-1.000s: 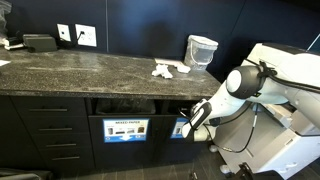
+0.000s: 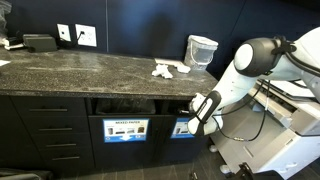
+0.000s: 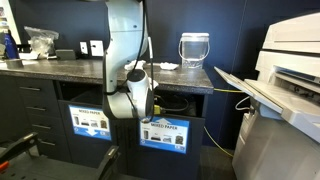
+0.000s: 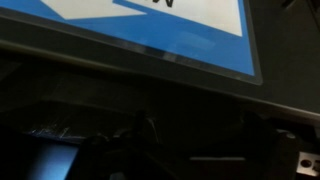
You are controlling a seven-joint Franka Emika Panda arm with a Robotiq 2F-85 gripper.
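My gripper is at the lower edge of the wrist view, dark and poorly lit, its fingers spread apart with nothing visible between them. Above it is a blue-and-white sign (image 4: 190, 35) on the dark cabinet front. In exterior view 1 the white arm (image 2: 236, 86) reaches in from the right to the cabinet's right-hand end. The arm (image 3: 120, 50) hangs down before the counter in exterior view 2 and hides the fingers there. Two "Mixed paper" signs (image 3: 163, 134) mark the bins under the counter.
On the dark speckled counter (image 2: 90, 78) lie crumpled white cloths or papers (image 2: 162, 71) beside a clear bucket (image 2: 200, 51). Dark drawers (image 2: 58, 138) stand to the left of the bins. A large white machine (image 3: 290, 80) occupies the right. Open compartments run above the signs.
The arm's forearm has swung up and to the right in exterior view 1, and its wrist has shifted slightly right. Counter items and signs stay where they were.
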